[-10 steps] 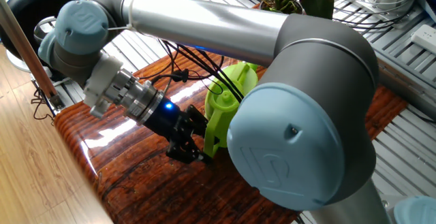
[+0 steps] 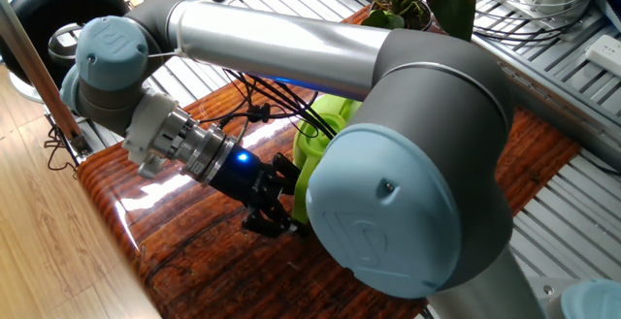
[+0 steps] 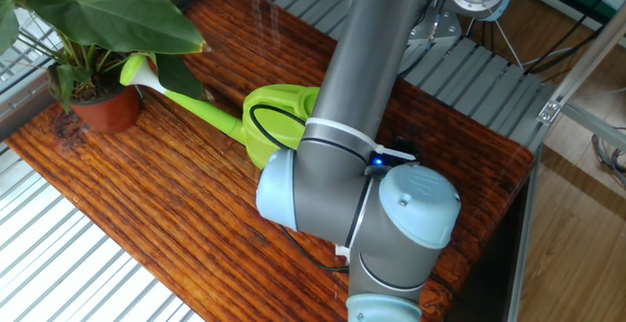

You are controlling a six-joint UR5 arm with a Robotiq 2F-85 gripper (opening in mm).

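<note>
A bright green watering can point(image 2: 309, 149) stands on the glossy brown wooden table, partly covered by the arm's big joint in exterior view 1. My gripper point(image 2: 294, 203) is low over the table at the can's handle side, tilted toward it. Its two black fingers point(image 2: 260, 224) are spread apart, one on the upper side and one on the lower, with the green handle at their tips. Whether they touch the handle I cannot tell. From exterior view 2, the can point(image 3: 269, 116) shows its long spout toward the plant, while the arm covers its handle and the gripper.
A potted plant point(image 3: 106, 107) with large leaves stands at the table's corner, close beside the can's spout tip. Black cables hang from the arm above the can. The table point(image 3: 186, 219) has bare room in front of the can.
The arm's large joint has shifted slightly left, covering more of the can. The wrist and gripper have moved slightly, staying beside the handle with the fingers still spread.
</note>
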